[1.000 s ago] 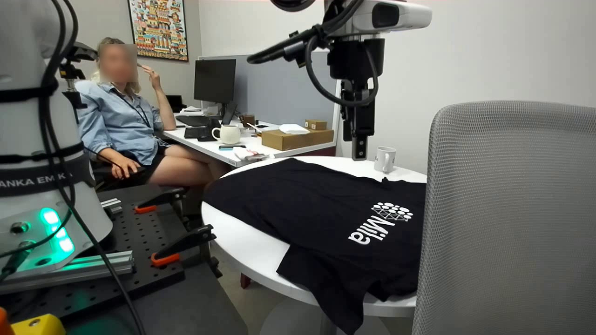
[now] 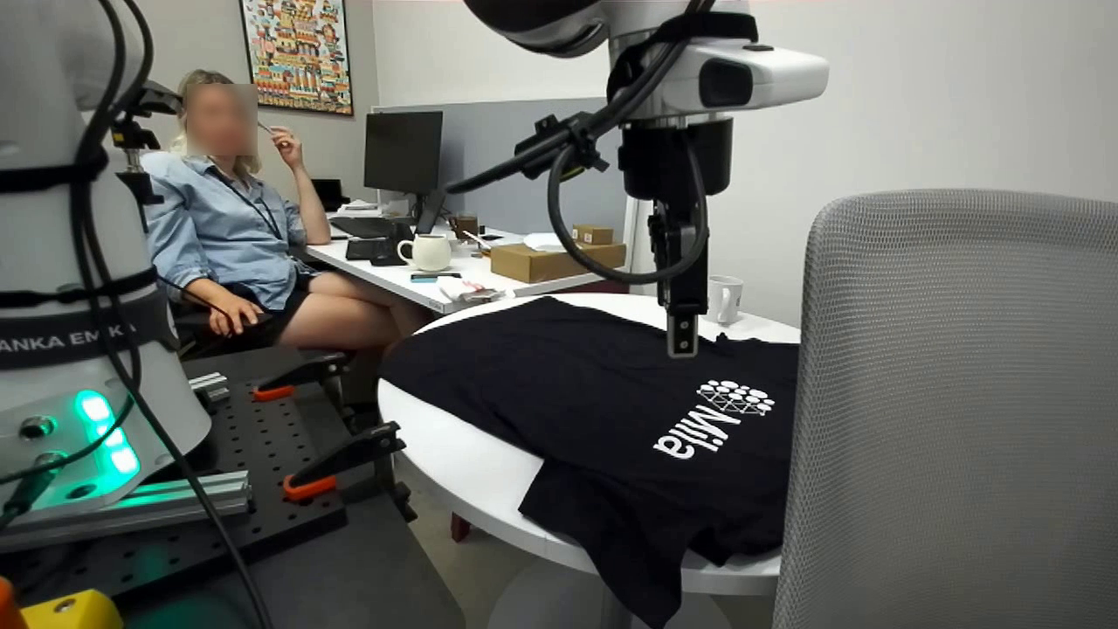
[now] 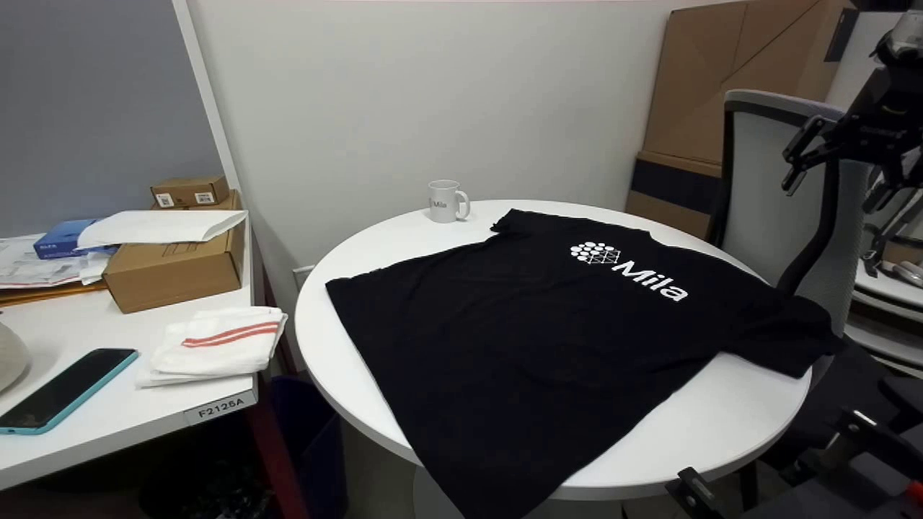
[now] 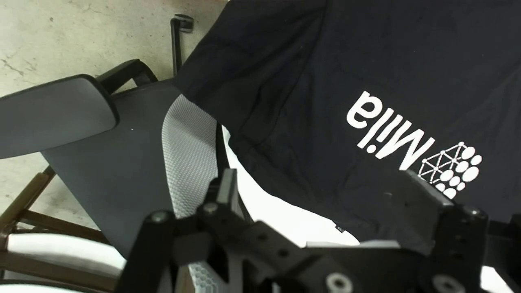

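A black T-shirt (image 2: pixel 587 388) with a white Mila print lies spread over a round white table (image 3: pixel 346 251); one sleeve hangs past the edge. My gripper (image 2: pixel 682 344) points down, raised above the level of the shirt and touching nothing. In exterior view 2 the gripper (image 3: pixel 832 185) shows at the upper right, in front of the chair, with its fingers (image 3: pixel 797 160) apart. The wrist view has the open gripper over the shirt's collar side and the table's rim, nothing between its fingers. Part of the print (image 4: pixel 390 129) is covered by one finger there.
A white mug (image 3: pixel 443 202) stands at the table's back edge. The grey mesh chair (image 2: pixel 964 398) is close against the table. On the neighbouring desk are cardboard boxes (image 3: pixel 177 268), a folded cloth (image 3: pixel 216 346) and a phone (image 3: pixel 65 389). A person (image 2: pixel 236 220) sits beyond.
My gripper has come down and slightly to the right in exterior view 1. The shirt, mug and chair have stayed put.
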